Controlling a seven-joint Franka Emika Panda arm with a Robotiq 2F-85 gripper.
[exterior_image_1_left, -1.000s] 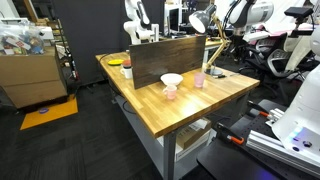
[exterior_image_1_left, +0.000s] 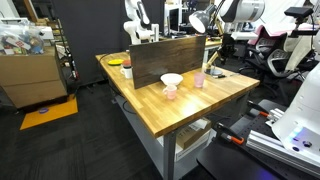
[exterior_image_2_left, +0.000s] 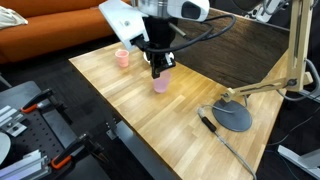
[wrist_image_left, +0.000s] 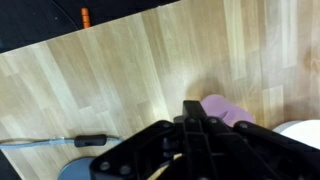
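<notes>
My gripper (exterior_image_2_left: 156, 71) is shut, with nothing showing between its fingers. In exterior view 2 it hangs over the table by a pink cup (exterior_image_2_left: 162, 84), and its tips overlap the cup's upper edge in the picture. The wrist view has that pink cup (wrist_image_left: 226, 110) just right of my fingertips (wrist_image_left: 190, 112), partly hidden by the gripper. A second, paler pink cup (exterior_image_1_left: 170, 92) stands nearer the table's front end, also visible as a cup (exterior_image_2_left: 122, 58) in exterior view 2. Close to the wooden divider is a white bowl (exterior_image_1_left: 172, 79).
The wooden divider (exterior_image_1_left: 168, 63) stands upright along the table. A lamp with a round grey base (exterior_image_2_left: 232, 116) and wooden arm rises at one end, near a black-handled tool on a cord (exterior_image_2_left: 208, 125). Bare wood (exterior_image_2_left: 140, 105) lies toward the near edge.
The arm has risen and shifted left in exterior view 1, bringing the gripper further over the table. The cups and bowl have stayed where they were.
</notes>
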